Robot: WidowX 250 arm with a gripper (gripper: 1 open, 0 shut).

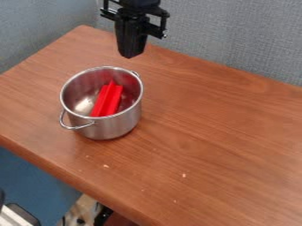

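Note:
The black gripper [130, 48] hangs at the top, above and behind a steel pot [112, 128], clear of it. Its fingers appear shut, with nothing visible between them. The pot stands on the wooden table's left part and holds a red elongated object [108, 99], lying inside with one end toward the back.
The wooden table [213, 150] is bare to the right of the pot and in front of it. A grey padded wall [236, 44] runs along the back. A blue surface lies beyond the table's lower-left edge.

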